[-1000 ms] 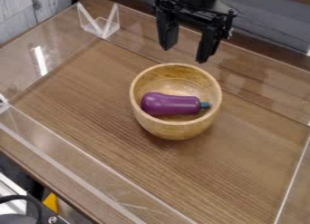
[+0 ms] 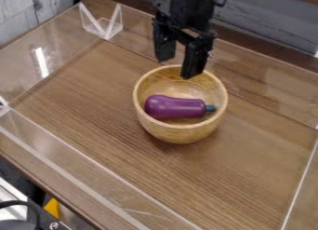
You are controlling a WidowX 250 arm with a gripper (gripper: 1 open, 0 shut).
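A wooden bowl (image 2: 177, 131) stands near the middle of the table, holding a purple eggplant (image 2: 174, 107) with a green stem at its right end. Above the bowl's back rim is my black gripper (image 2: 178, 49), hanging from the top of the view with its fingers apart and nothing seen between them.
The wooden table (image 2: 87, 131) is mostly clear around the bowl. A clear V-shaped plastic piece (image 2: 102, 20) stands at the back left. Dark cables and a yellow item lie beyond the table's lower-left edge.
My gripper has moved left and turned, and its fingers now sit somewhat lower over the bowl's back. The bowl and eggplant look unmoved.
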